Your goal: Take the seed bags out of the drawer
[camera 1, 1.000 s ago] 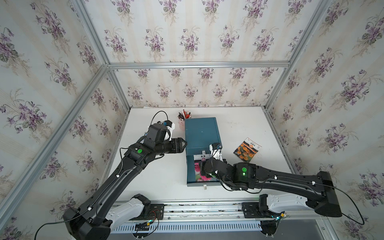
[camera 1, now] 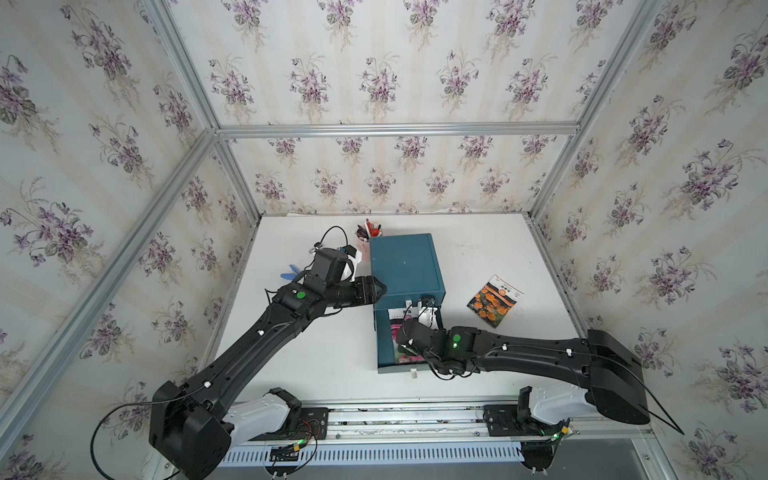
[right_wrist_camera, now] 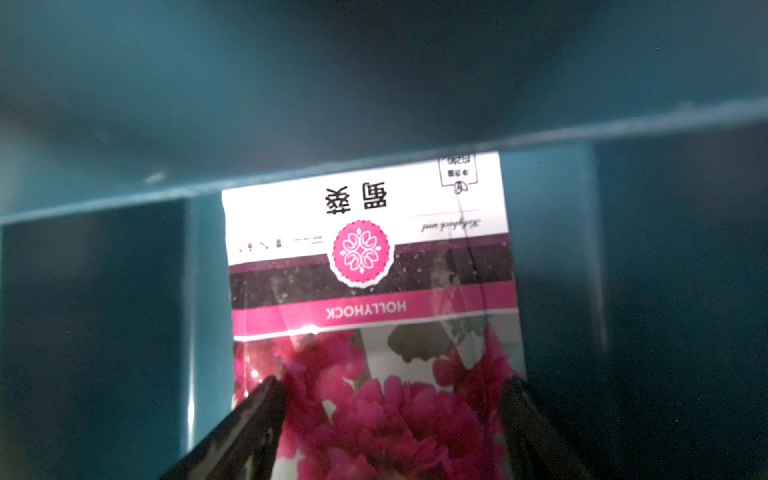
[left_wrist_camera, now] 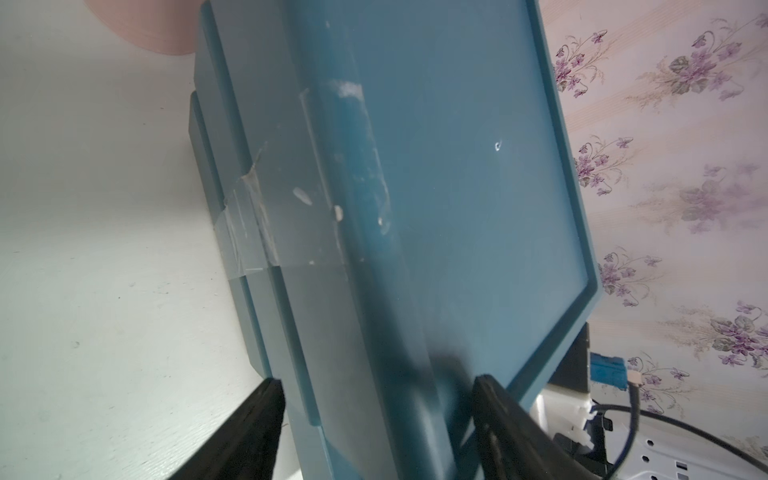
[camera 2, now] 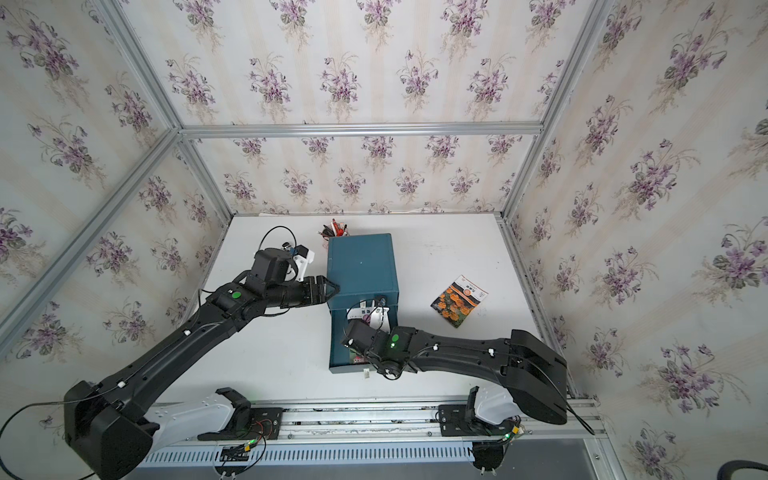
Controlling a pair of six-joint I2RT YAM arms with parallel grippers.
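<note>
A teal cabinet (camera 1: 404, 260) stands mid-table, its lower drawer (camera 1: 384, 344) pulled out toward the front. In it lies a hollyhock seed bag (right_wrist_camera: 369, 308) with pink flowers. My right gripper is down in the drawer, open, with its fingers over the bag's two sides. My left gripper is open at the cabinet's left top edge, fingers either side of it. An orange-flowered seed bag (camera 1: 492, 301) lies on the table right of the cabinet.
A holder with red and dark items (camera 1: 369, 230) stands behind the cabinet, and a blue object (camera 1: 289, 273) lies left behind the left arm. The table is clear at the back right and front left.
The left gripper has moved right to the cabinet. The right arm has moved left and down into the drawer, and the drawer sits slightly further right.
</note>
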